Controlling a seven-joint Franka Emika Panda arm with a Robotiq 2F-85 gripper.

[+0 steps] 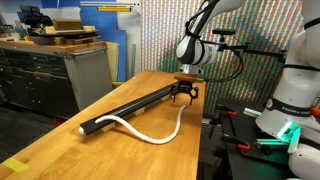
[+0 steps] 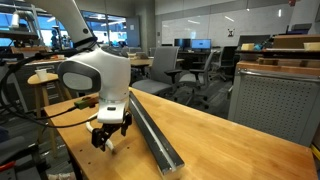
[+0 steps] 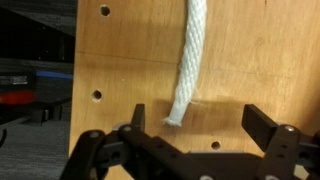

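A white braided rope (image 1: 155, 137) lies in a curve on the wooden table (image 1: 95, 160). Its frayed end (image 3: 176, 116) shows in the wrist view, between the two fingertips and nearer the left one. My gripper (image 1: 184, 99) points down above that end, at the table's far right part in exterior view 1. Both black fingers (image 3: 252, 122) stand wide apart, so the gripper is open and nothing is held. In exterior view 2 a short stretch of the rope (image 2: 108, 145) shows below the gripper (image 2: 111, 138). How high the fingertips are above the rope is hard to judge.
A long black bar (image 1: 130, 108) lies across the table beside the rope. The table's edge runs close by the rope's end, with a dark gap (image 3: 35, 100) beyond it. Wide bare wood (image 2: 225, 130) is free on the bar's other side.
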